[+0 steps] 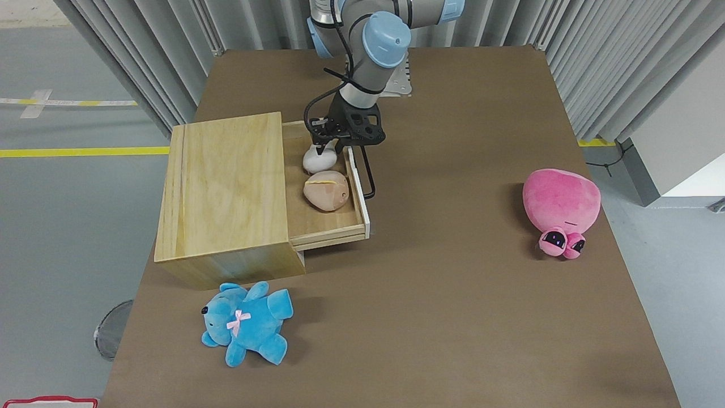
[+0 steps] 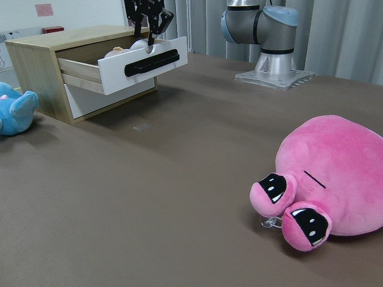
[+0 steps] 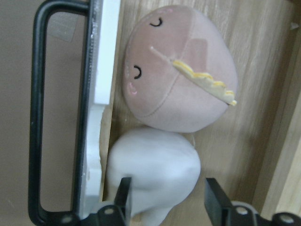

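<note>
My gripper is open over the drawer's white plush [image 3: 153,165], its fingertips at either side of it in the wrist view, with nothing seen held. A pale pink plush [image 3: 178,66] with a yellow frill lies beside the white one in the open wooden drawer [image 1: 326,236]. The drawer's white front [image 2: 111,78] carries a black handle [image 3: 36,108]. The wooden cabinet [image 1: 221,183] stands to the left of the open drawer; the gripper partly hides the white plush in the front view.
A blue bear [image 1: 248,326] lies in front of the cabinet. A pink plush [image 1: 561,204] sits at the table's right edge. The brown table [image 1: 442,285] is clear between them. The arm's base [image 2: 275,72] stands at the back.
</note>
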